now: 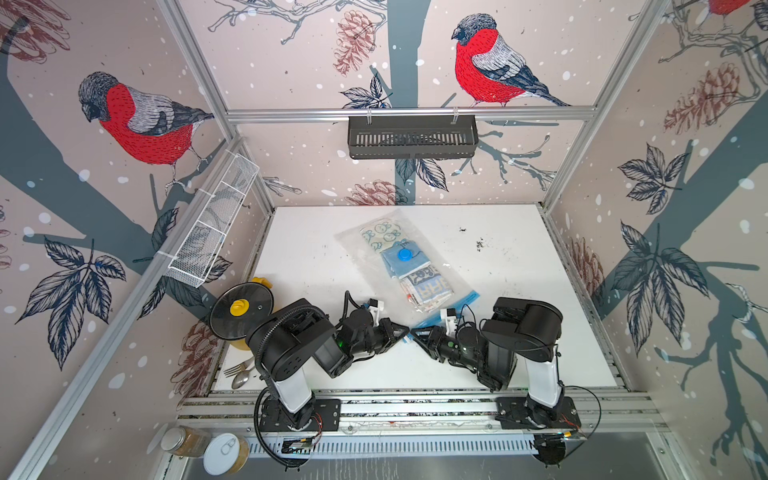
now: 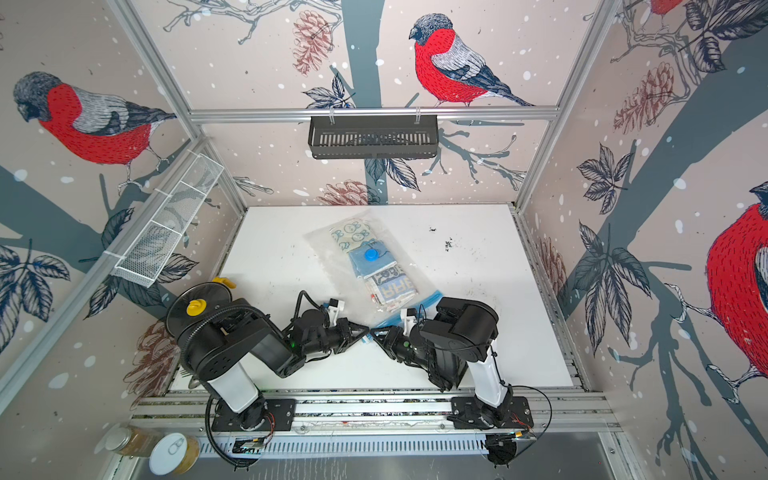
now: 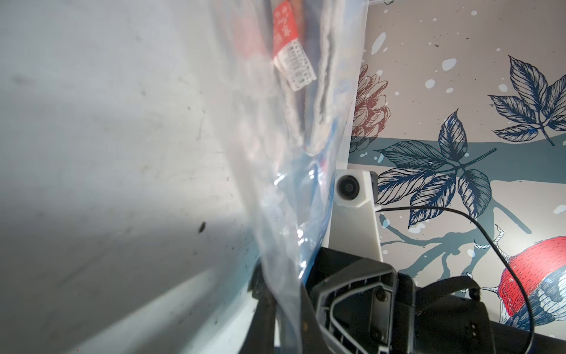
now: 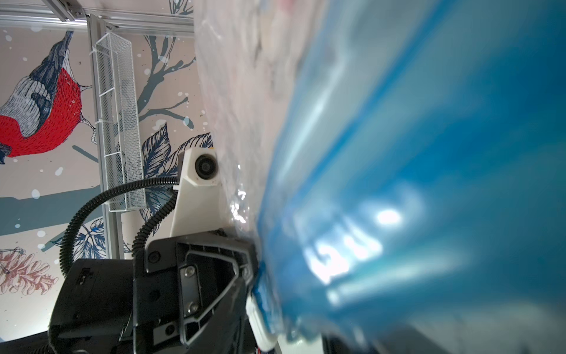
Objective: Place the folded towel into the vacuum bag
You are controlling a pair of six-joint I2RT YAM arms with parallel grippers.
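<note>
The clear vacuum bag (image 1: 372, 280) lies diagonally on the white table, its blue zip strip (image 1: 460, 304) toward me, with a round blue valve (image 1: 405, 254) on it. Folded patterned fabric (image 1: 425, 284) shows inside. My left gripper (image 1: 397, 332) is at the bag's near edge; in the left wrist view it is shut on the gathered plastic. My right gripper (image 1: 420, 334) is beside it at the strip; in the right wrist view blue plastic fills much of the picture and hides the fingertips.
A dark lidded pot (image 1: 240, 320) and cutlery (image 1: 238, 369) are at the left edge. A wire basket (image 1: 209, 216) hangs on the left, a dark basket (image 1: 412, 148) at the back. The table's right and back areas are mostly clear.
</note>
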